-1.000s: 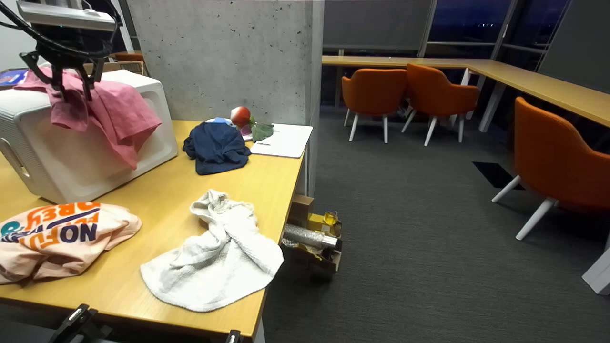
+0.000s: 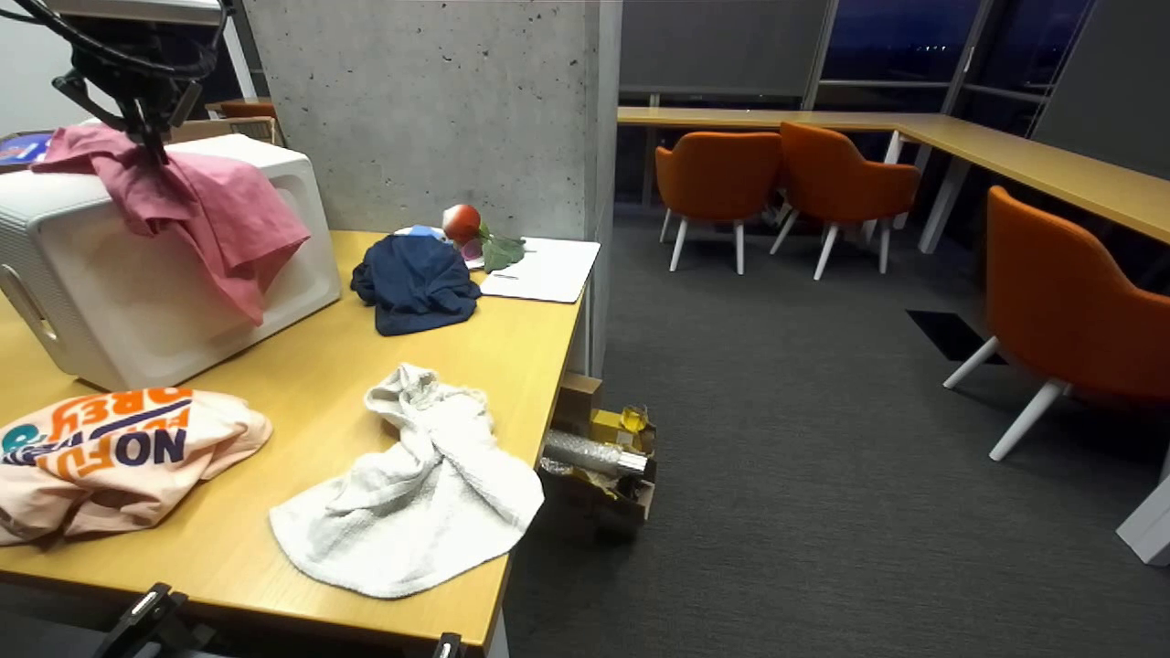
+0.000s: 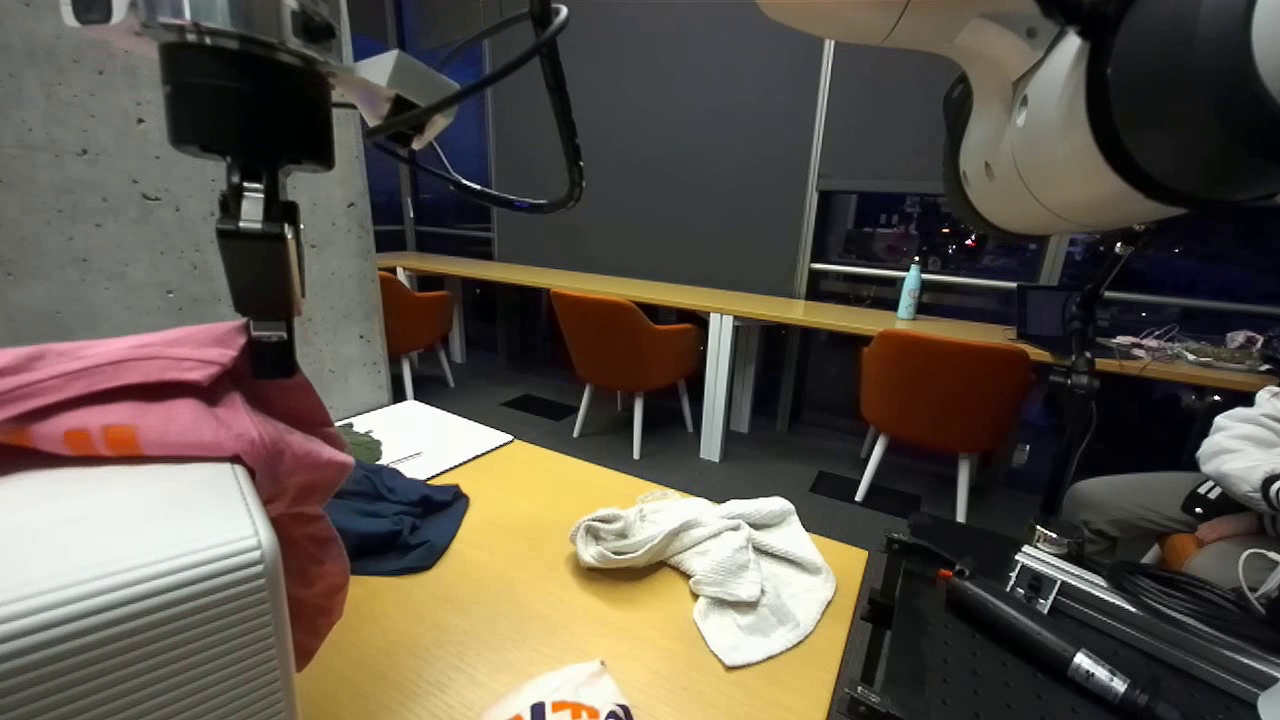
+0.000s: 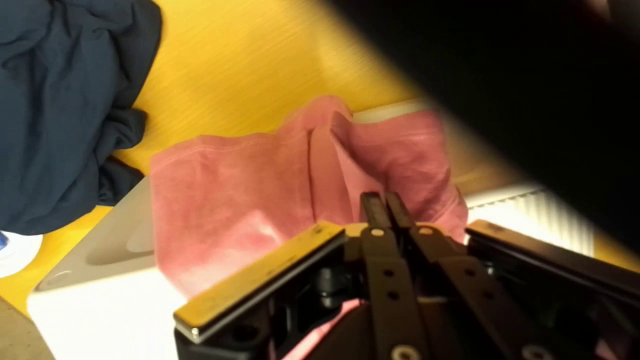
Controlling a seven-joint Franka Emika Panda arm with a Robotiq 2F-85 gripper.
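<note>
A pink cloth (image 2: 225, 208) is draped over the top edge of a white box-shaped bin (image 2: 252, 318) and hangs down its side. My gripper (image 2: 152, 153) points down at the bin's upper edge, its fingers shut on a fold of the pink cloth. From the wrist view, the fingertips (image 4: 373, 207) are close together, with the pink cloth (image 4: 240, 198) bunched up just beyond them. Exterior view 2 shows the gripper (image 3: 270, 354) pressed into the pink cloth (image 3: 168, 384) above the bin's corner; the exact pinch is hidden there.
On the wooden table lie a navy cloth (image 2: 414, 283), a white towel (image 2: 428, 493) and a peach printed cloth (image 2: 121, 461). A white board (image 2: 543, 270) and an artificial flower (image 2: 462, 223) are at the back. Bare tabletop shows between the cloths.
The gripper's fingers were apart over the pink cloth and have closed, gathering a fold between them. The other cloths and the bin have stayed put.
</note>
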